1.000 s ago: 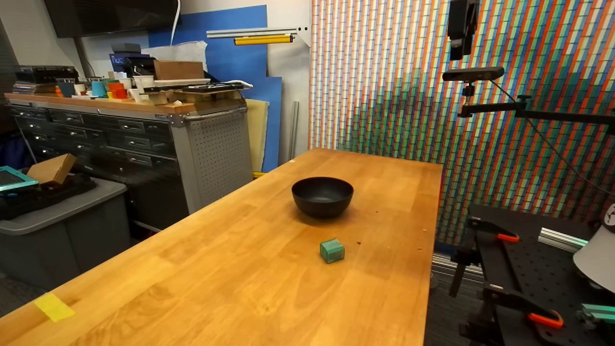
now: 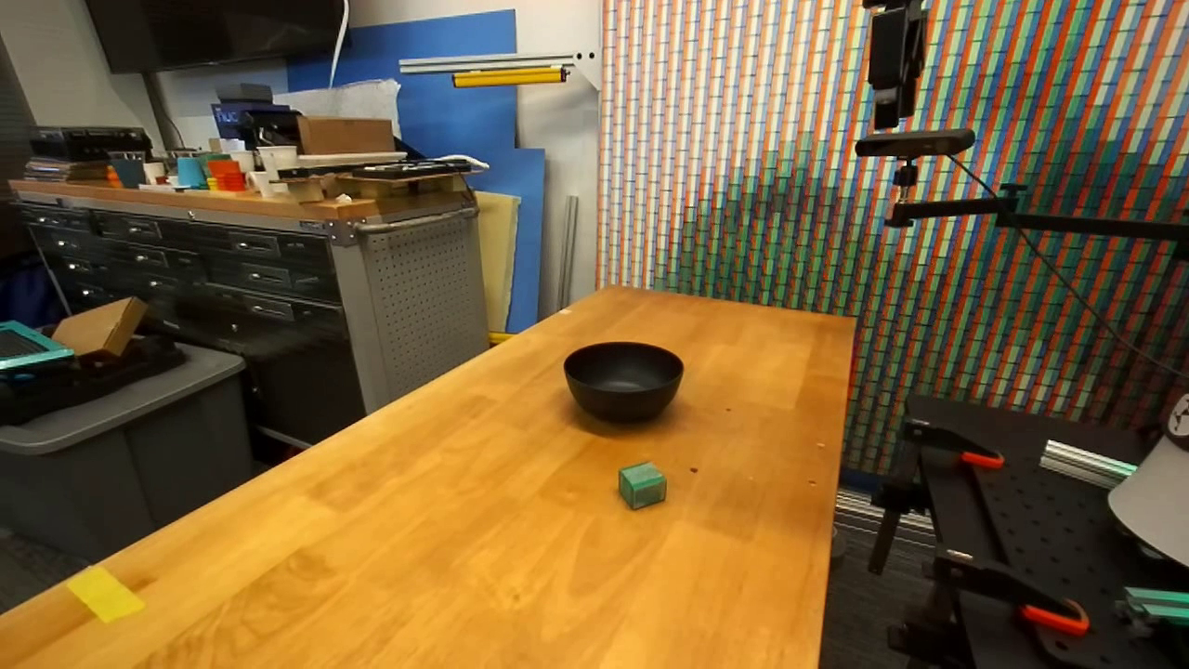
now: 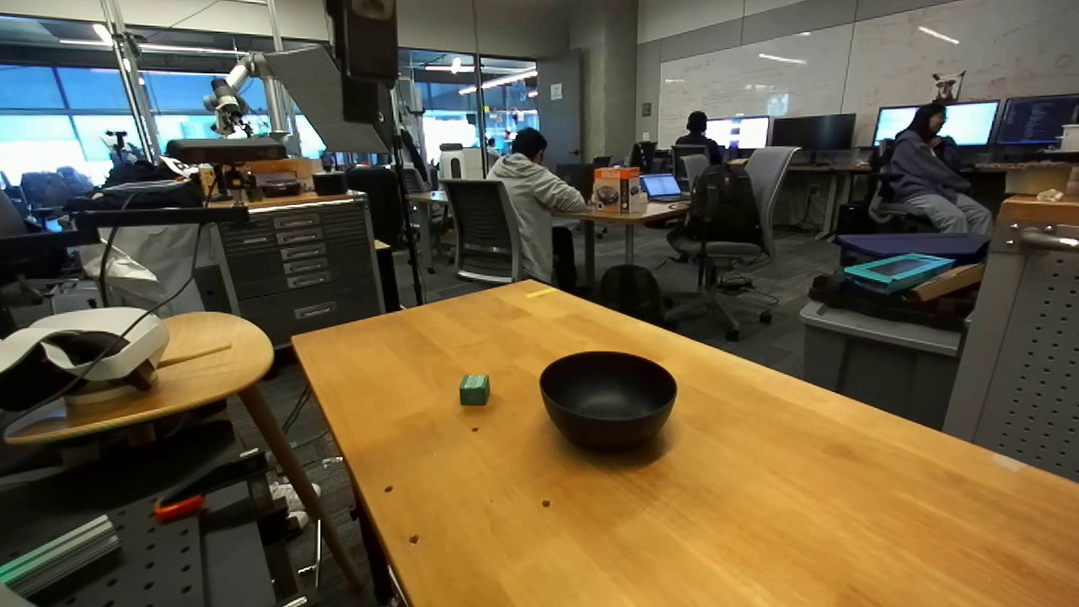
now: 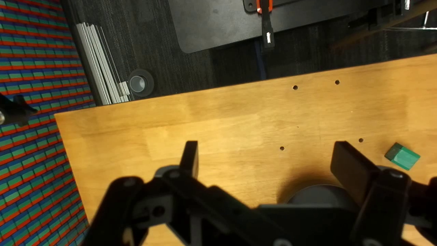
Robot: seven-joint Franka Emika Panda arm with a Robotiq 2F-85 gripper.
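Note:
A black bowl [image 2: 623,383] stands upright on the wooden table, and its inside looks empty in exterior view 2, where the bowl [image 3: 608,400] is nearer that camera. A small green box [image 2: 642,486] lies apart from it on the bare wood; exterior view 2 has the box [image 3: 475,389] to the bowl's left. High above the table, my gripper is open, its two fingers wide apart with only tabletop between them. In the wrist view the bowl [image 4: 321,194] is partly hidden behind the gripper, while the box [image 4: 403,156] sits beyond the right finger.
Much of the wooden tabletop [image 2: 446,524] is clear. A camera on a black arm [image 2: 916,143] stands off the table's right side in exterior view 1. Below it is a dark side table with orange-tipped clamps [image 2: 1053,617]. Yellow tape [image 2: 105,593] marks one corner.
In exterior view 1 the dark gripper part at the top has come slightly lower. Bowl and box have stayed in place.

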